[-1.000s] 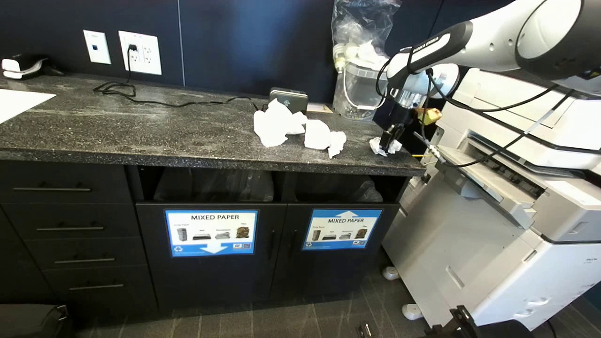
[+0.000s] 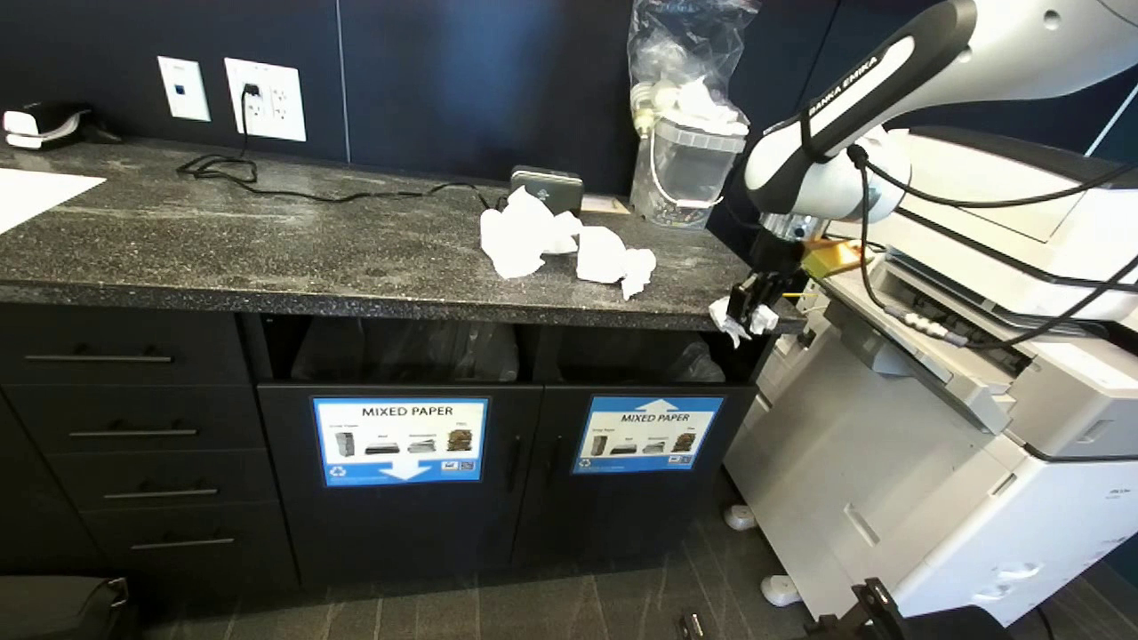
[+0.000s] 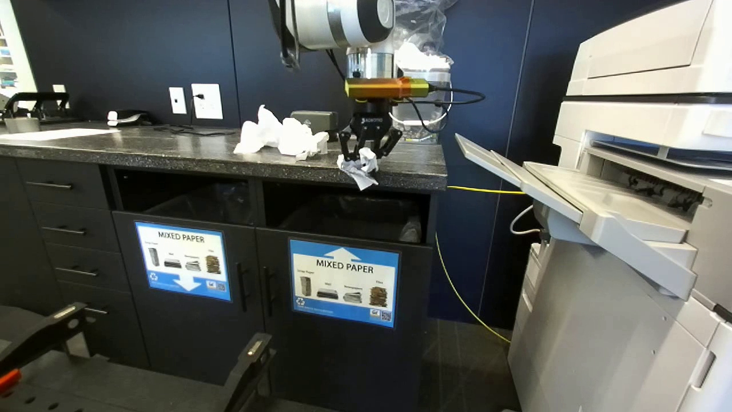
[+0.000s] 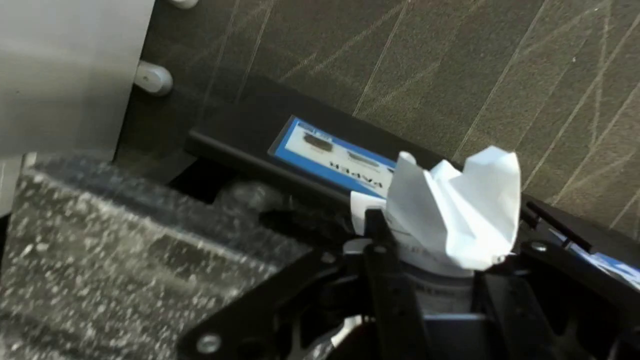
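Observation:
A crumpled white paper (image 4: 474, 210) is pinched in my gripper (image 3: 370, 154), whose fingers are shut on it. In exterior view 1 the held paper (image 2: 743, 320) hangs at the counter's front right corner. The wrist view shows it sticking out past the fingers (image 4: 393, 282), over the front face of the cabinet and the floor. More crumpled white papers (image 2: 523, 235) lie on the counter (image 2: 352, 245) to the left, with a smaller wad (image 2: 613, 261) beside them. Under the counter, the right bin opening (image 3: 343, 213) sits below my gripper, dark inside with a clear liner.
Another bin opening (image 2: 405, 350) is to the left; both doors below carry "MIXED PAPER" signs (image 3: 343, 282). A clear bucket (image 2: 683, 171) and a small dark box (image 2: 547, 190) stand at the back. The printer (image 3: 617, 206) and its tray crowd the right side.
My gripper has come forward and slightly down with the paper, from above the counter top to its front edge. The other papers have not moved.

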